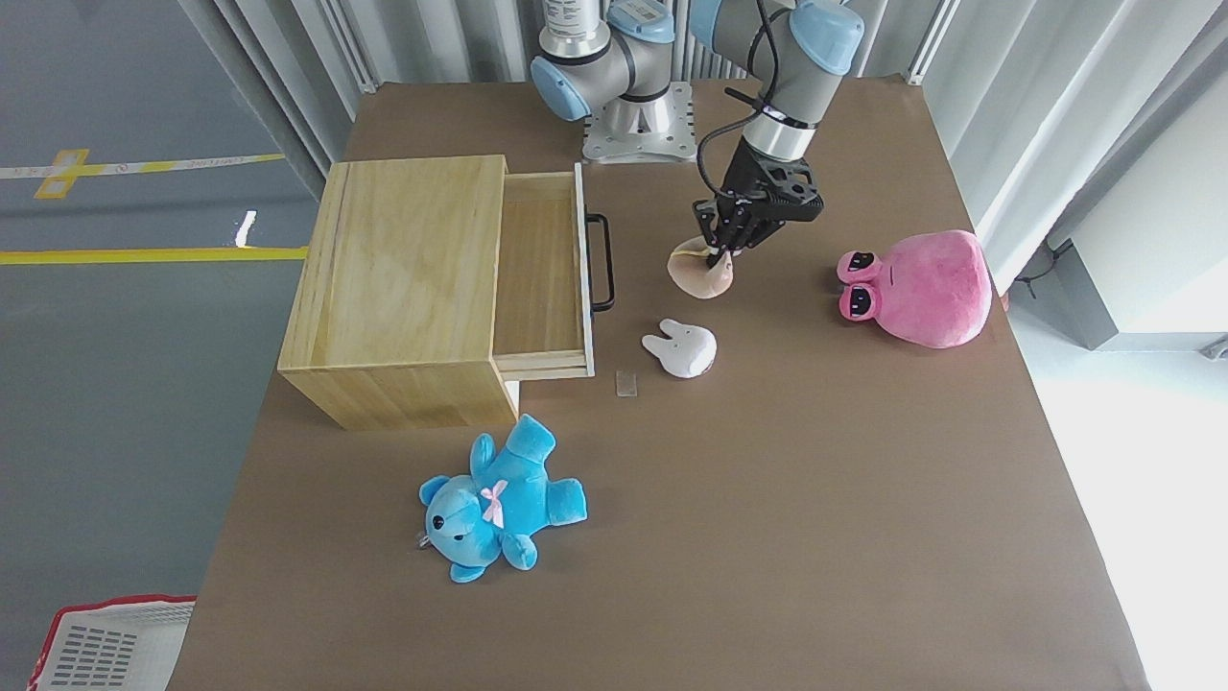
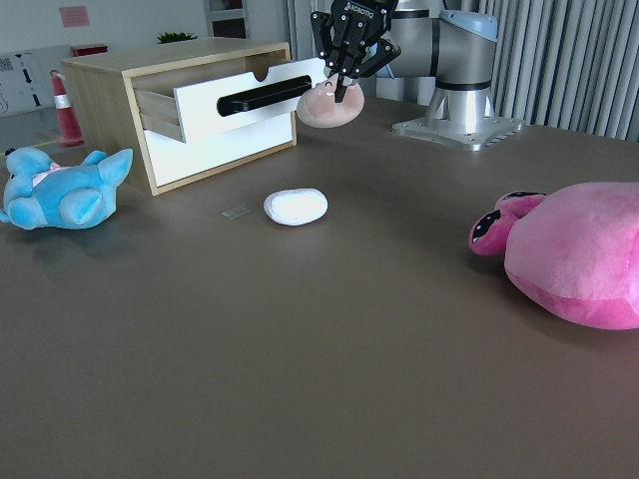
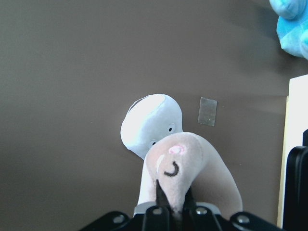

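Observation:
My gripper is shut on a small pale-pink plush, pinched at one end and held up beside the drawer front; in the left view the plush hangs near the drawer handle, and in the wrist view it sits between the fingers, with a stitched smile showing. Below it a white bunny plush lies on the table. The wooden cabinet has its drawer pulled out and empty in the part that shows.
A blue bear lies at the front left of the table, a pink plush at the right. A small clear tag lies near the bunny. The front of the table is otherwise clear. My own arm stands at the back.

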